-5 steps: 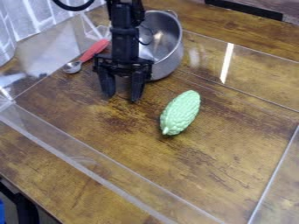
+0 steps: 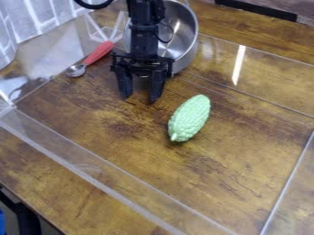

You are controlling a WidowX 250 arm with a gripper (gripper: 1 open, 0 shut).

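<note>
My black gripper (image 2: 141,78) hangs low over the wooden board at the upper middle, in front of a steel bowl (image 2: 179,37). Its two fingers stand apart, open. A pale green textured vegetable (image 2: 189,118) lies to the right of and below the gripper, apart from it.
A red-handled utensil (image 2: 99,52) lies at the upper left beside crumpled clear plastic. The lower half and right side of the wooden surface are clear. Transparent edges run along the left and right.
</note>
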